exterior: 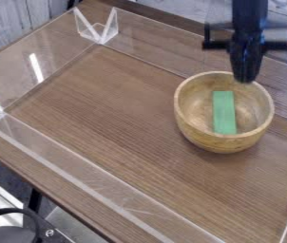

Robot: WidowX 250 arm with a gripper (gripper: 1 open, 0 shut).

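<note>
A wooden bowl (191, 121) sits on the right side of the table, with a green rectangular block (223, 111) lying inside it. My black gripper (248, 46) is raised above and behind the bowl, motion-blurred, clear of the block. The blur hides how its fingers stand.
The wooden table (102, 128) is mostly clear to the left and front. A small clear plastic piece (97, 26) stands at the back left. A black cable or fixture lies at the lower left corner, off the table.
</note>
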